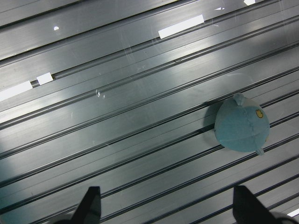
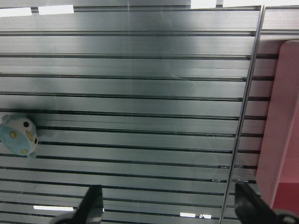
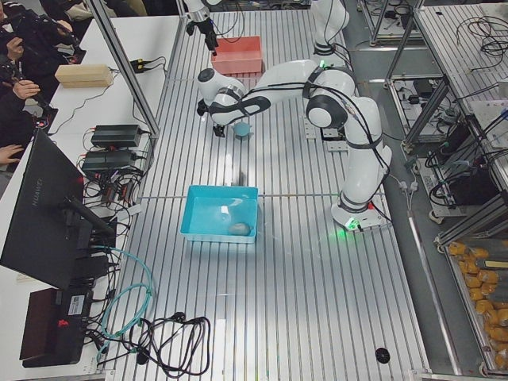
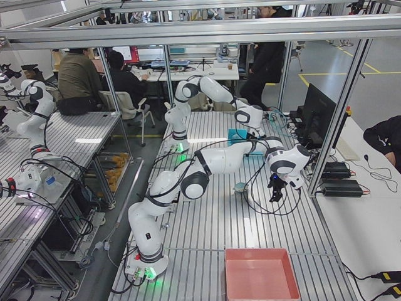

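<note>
A light-blue plush toy with small face markings (image 1: 240,125) (image 2: 17,135) lies on the slatted metal table. My left gripper (image 3: 209,121) is open above the table beside it; in the left wrist view the toy is right of centre. My right gripper (image 4: 276,191) is open over the table; in the right wrist view the toy is at the far left. Neither gripper has anything between its fingers.
A cyan bin (image 3: 218,202) with a greyish object (image 3: 240,228) inside stands on the table. A pink bin (image 4: 260,273) (image 2: 275,121) stands at the other end. Cables lie near one corner. Much table surface is bare.
</note>
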